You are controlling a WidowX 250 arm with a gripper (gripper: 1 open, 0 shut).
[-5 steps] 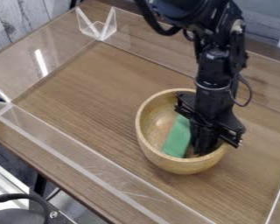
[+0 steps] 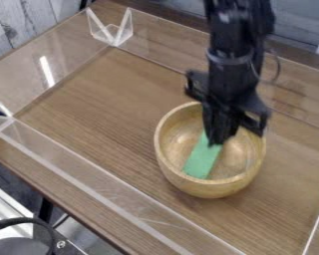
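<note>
A wooden bowl (image 2: 189,175) stands right of centre on the wooden table, with a green object (image 2: 203,153) lying in it. My dark gripper (image 2: 233,131) is over the back of the bowl, above the green object. Its fingertips are blurred and look shut, with nothing visible between them.
A clear container (image 2: 111,25) sits at the back left. The wooden table (image 2: 76,129) is clear to the left of the bowl. A dark cable lies at the lower left corner.
My gripper has risen from inside the bowl to just above its back part. More of the green object now shows in the bowl.
</note>
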